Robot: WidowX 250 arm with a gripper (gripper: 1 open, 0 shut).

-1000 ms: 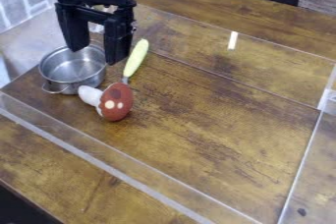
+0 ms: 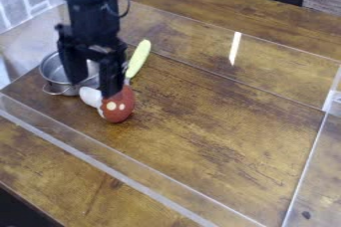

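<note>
My dark gripper (image 2: 94, 74) hangs open and motion-blurred at the upper left, low over a metal pot (image 2: 56, 73) and a red mushroom toy (image 2: 118, 108) with white spots and a white stem. The gripper hides part of the pot and the toy's upper side; whether it touches either is unclear. A pale yellow elongated object (image 2: 139, 59), perhaps a corn cob, lies just right of the gripper.
The wooden table (image 2: 220, 136) is clear across the middle and right. A thin white strip (image 2: 234, 48) is at the upper middle. Transparent edges run along the left and right sides.
The gripper has come down from above the pot toward the mushroom toy. The objects on the table appear unmoved.
</note>
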